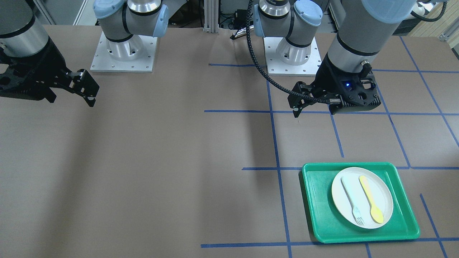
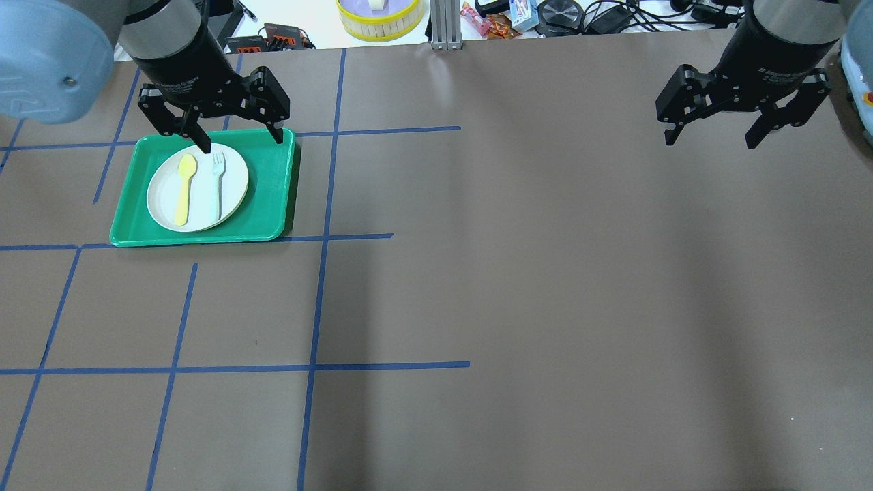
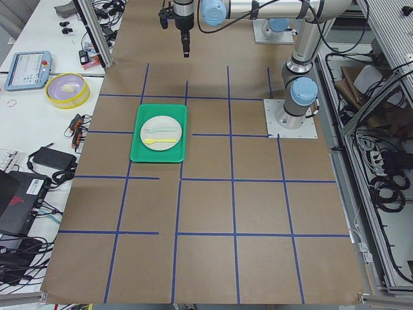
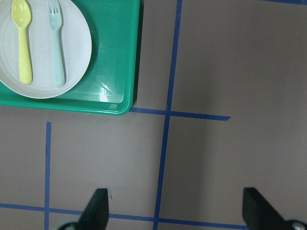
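A green tray point(image 1: 314, 202) holds a white plate point(image 1: 344, 197) with a light blue fork point(image 1: 353, 202) and a yellow spoon point(image 1: 370, 202) lying side by side on it. My gripper point(image 2: 243, 147) hangs open above the table near the tray, its fingertips wide apart with nothing between them. In the left wrist view the tray point(image 4: 115, 57) sits at the upper left, beyond the gripper's fingertips.
A second arm with a black gripper point(image 2: 710, 140) is at the right of the top view. The middle and right of the table point(image 2: 532, 270) are bare apart from blue tape lines. A cluttered white bench point(image 3: 26, 103) runs along one side.
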